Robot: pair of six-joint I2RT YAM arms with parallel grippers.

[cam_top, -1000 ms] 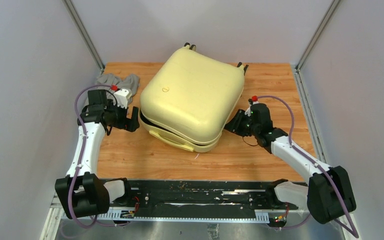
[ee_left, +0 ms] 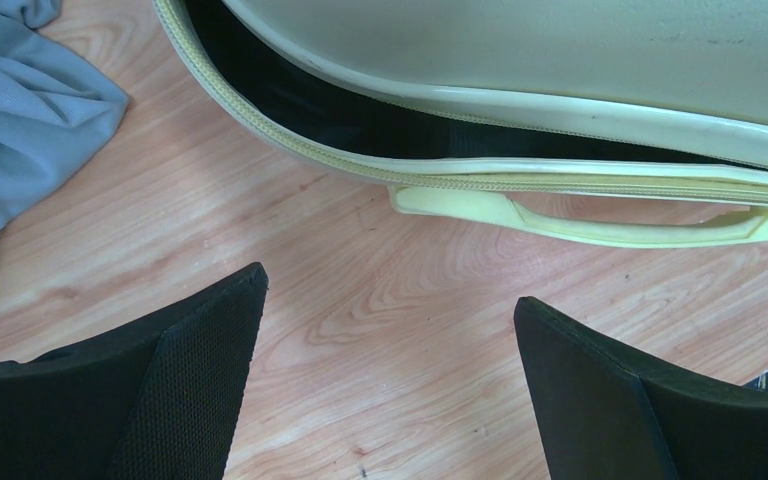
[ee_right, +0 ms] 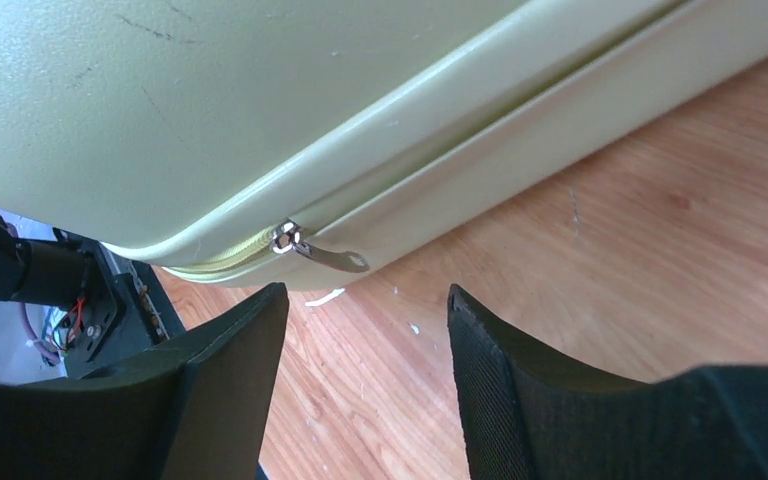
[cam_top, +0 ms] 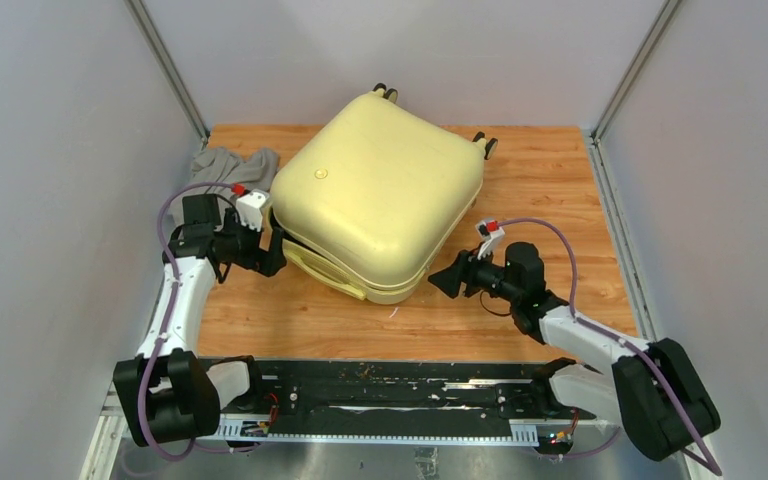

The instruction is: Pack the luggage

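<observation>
A pale yellow suitcase (cam_top: 380, 190) lies turned at an angle on the wooden table, its lid down. At its left front corner the zip is undone, and a dark gap (ee_left: 360, 120) shows under the lid in the left wrist view. Its handle (ee_left: 600, 232) juts from the front side. A metal zip pull (ee_right: 330, 257) hangs near the right front corner. My left gripper is open over bare wood in front of the left corner. My right gripper stands open too, just below the zip pull, with nothing between its fingers.
Grey cloth (ee_left: 30, 110) lies crumpled left of the suitcase, behind my left arm. The wooden table (cam_top: 550, 180) is clear at the right and along the front. Wheels (cam_top: 491, 147) stick out at the suitcase's back.
The suitcase has shifted slightly left and turned a little. My right gripper came forward and left towards the front corner. My left gripper moved slightly right.
</observation>
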